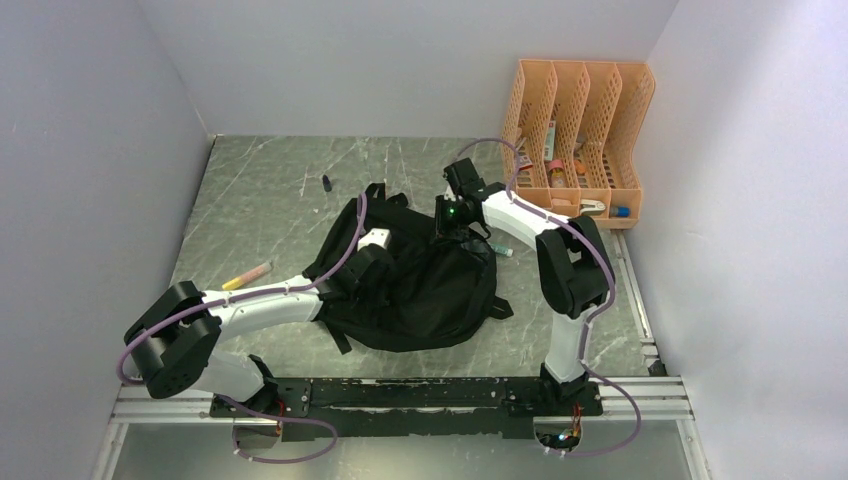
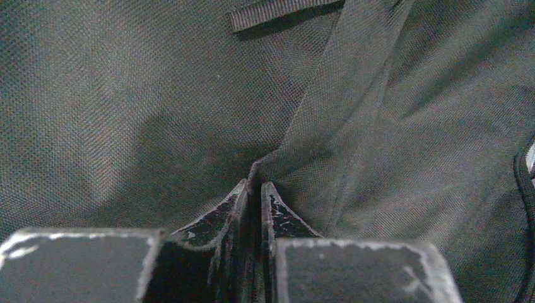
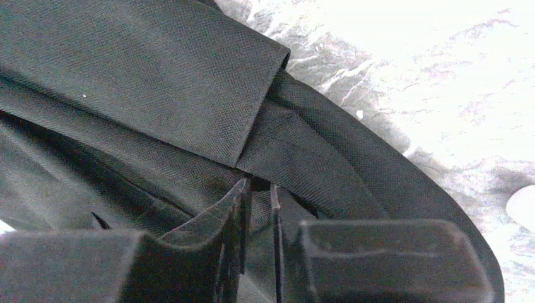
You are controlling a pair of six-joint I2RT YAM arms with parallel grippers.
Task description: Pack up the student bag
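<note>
The black bag (image 1: 452, 300) lies crumpled in the middle of the table. In the left wrist view, a fold of its cloth (image 2: 277, 158) runs in between the fingertips of my left gripper, which are close together on it. My right gripper points down at the bag's far right part, where a folded flap (image 3: 164, 76) lies just ahead of its tips. A narrow gap stands between those fingers, with bag cloth behind it; no cloth is clearly pinched there.
A peach divided organiser (image 1: 590, 190) with several small items stands at the back right. A yellow-and-pink stick-like item (image 1: 248, 275) lies at left, a small dark item (image 1: 326, 183) behind the bag. A pale green item (image 1: 501, 250) rests right of the bag.
</note>
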